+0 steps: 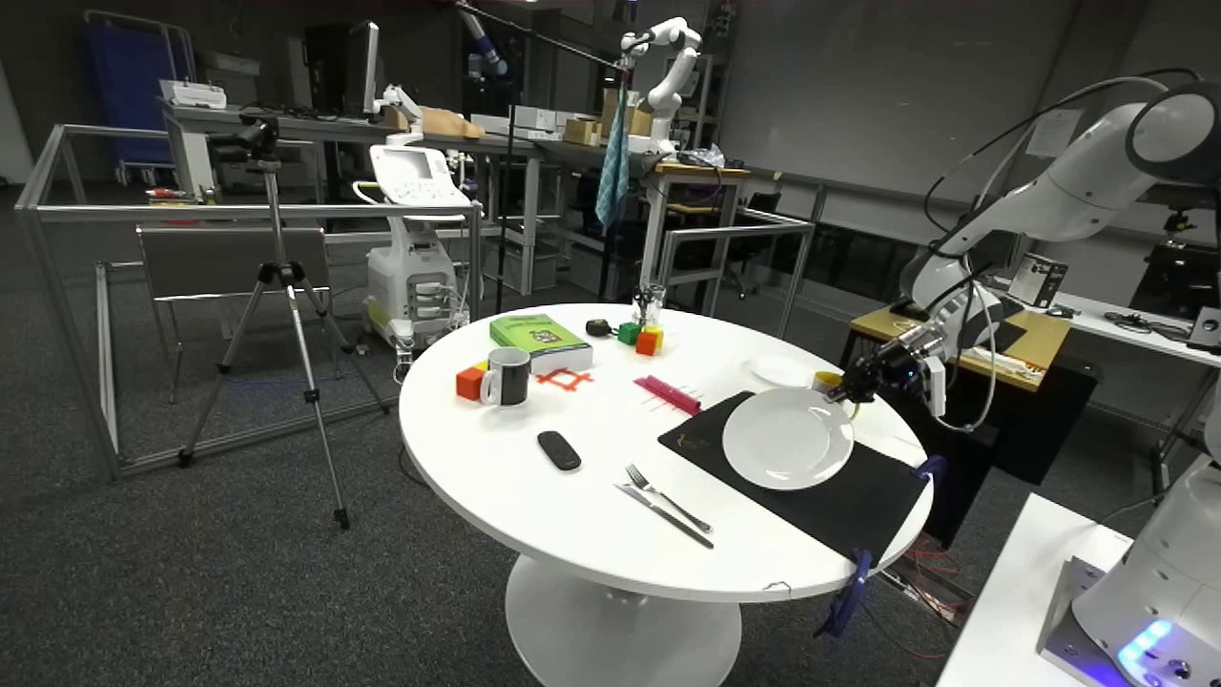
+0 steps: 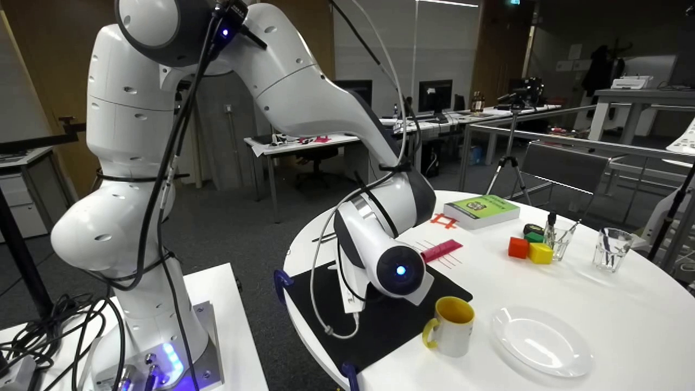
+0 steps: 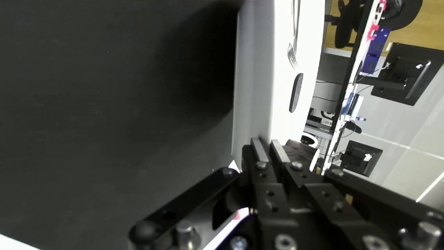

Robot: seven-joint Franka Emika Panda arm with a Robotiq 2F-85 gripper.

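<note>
A white plate (image 1: 787, 440) is held tilted above the black mat (image 1: 876, 492), its face turned toward exterior view 1. My gripper (image 1: 841, 394) has its fingers closed on the plate's rim on the robot's side. In the wrist view the fingers (image 3: 258, 149) pinch the rim of the plate (image 3: 253, 83), and the dark mat fills the area to the left. Whether the plate's lower edge touches the mat cannot be told. The arm blocks the gripper in exterior view 2.
Near the mat stand a yellow-handled mug (image 2: 454, 329) and a second, clear or white plate (image 2: 544, 342). A fork (image 1: 664, 497) and knife (image 1: 666, 517) lie beside the mat. Blue clamps (image 1: 844, 595) grip the table edge. Farther off are a black mug (image 1: 507, 378) and a green book (image 1: 538, 340).
</note>
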